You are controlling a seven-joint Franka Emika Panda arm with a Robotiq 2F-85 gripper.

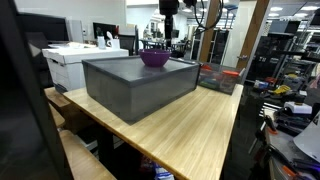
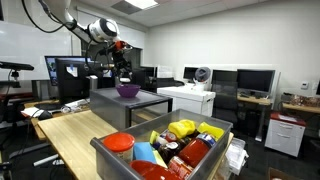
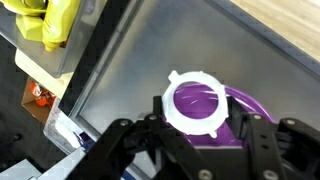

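Observation:
A purple bowl rests on top of a long grey box; the second exterior view also shows the bowl. Directly over the bowl hangs my gripper, shut on a white, round, cup-like object. From the wrist, this object covers part of the purple bowl below. In the first exterior view the gripper is above the bowl's right side. The held object is too small to make out clearly there.
A grey bin nearby holds yellow, red and blue items, including a red-lidded jar. The wooden table is bare in front of the grey box. Monitors and desks stand farther back.

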